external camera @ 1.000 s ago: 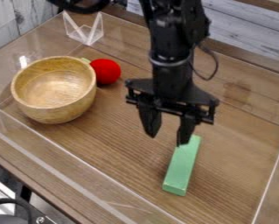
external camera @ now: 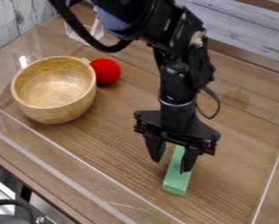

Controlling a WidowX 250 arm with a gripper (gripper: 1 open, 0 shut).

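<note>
A black robot gripper [external camera: 174, 150] is lowered over a green rectangular block [external camera: 177, 185] lying on the wooden table in the lower middle. Its two dark fingers hang around the block's upper part, which is partly hidden behind them. Whether they touch the block or how far apart they stand is hard to tell.
A wooden bowl [external camera: 56, 94] sits at the left, with a red ball [external camera: 105, 72] just behind it to the right. A white object stands at the back left. The table [external camera: 240, 122] is clear on the right.
The gripper has moved down toward the viewer and onto the green block, now covering more of its upper part. The block, bowl and ball look unmoved.
</note>
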